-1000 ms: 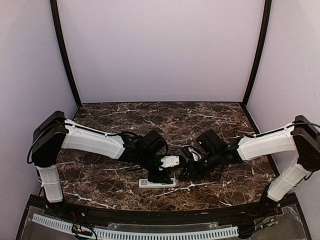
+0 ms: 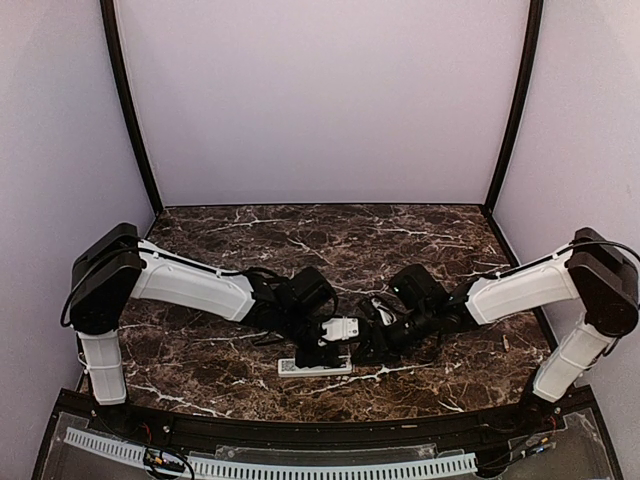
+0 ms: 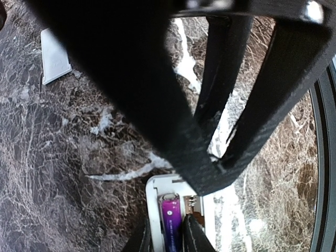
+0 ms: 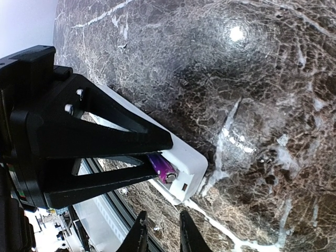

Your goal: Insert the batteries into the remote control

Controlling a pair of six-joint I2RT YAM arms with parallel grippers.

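The white remote (image 2: 300,367) lies on the marble table, its battery bay facing up with a metal spring visible. A purple battery (image 3: 170,218) (image 4: 161,167) sits in the bay, tilted or seated, hard to tell which. My left gripper is shut on the battery at the bay. My right gripper (image 2: 367,350) hovers just beside the remote's end, its fingers part open with nothing between them; in the left wrist view its black fingers hang over the bay's end.
A white cover (image 3: 54,55) lies apart on the table in the left wrist view. The back of the table is clear. A dark rail runs along the front edge.
Both arms have sunk slightly over the last second, staying in the same place at the remote. The remote has not visibly moved.
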